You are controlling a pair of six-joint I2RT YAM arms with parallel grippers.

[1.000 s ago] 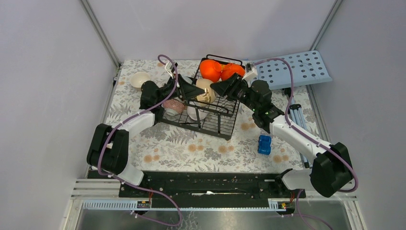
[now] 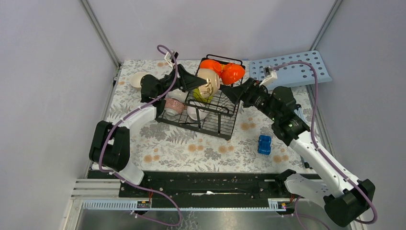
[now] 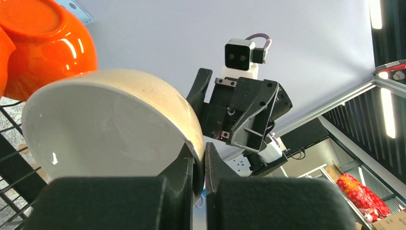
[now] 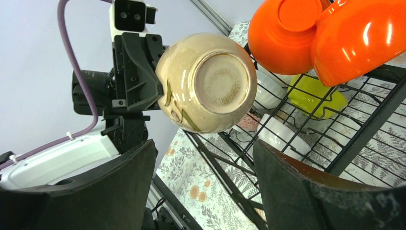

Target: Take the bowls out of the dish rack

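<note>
A beige bowl (image 2: 208,82) hangs above the black dish rack (image 2: 220,125), tilted on its side. My left gripper is shut on its rim; in the right wrist view the bowl's round foot (image 4: 222,82) faces me. Just right of the bowl, my right gripper (image 2: 229,91) stands open, apart from it and empty between its fingers. Two orange bowls (image 2: 233,73) rest in the rack's back part. Lower down are a yellow-green bowl (image 4: 318,96) and a white bowl (image 4: 283,136). A pink bowl (image 2: 174,106) sits at the rack's left.
On the table at the back left lies a cream bowl (image 2: 139,79), partly behind my left arm. A blue object (image 2: 264,144) is right of the rack, and a light-blue perforated board (image 2: 292,67) stands at the back right. The table's front is clear.
My left gripper has raised the beige bowl a little and shifted it slightly right and back. The right arm has moved right, away from the bowl.
</note>
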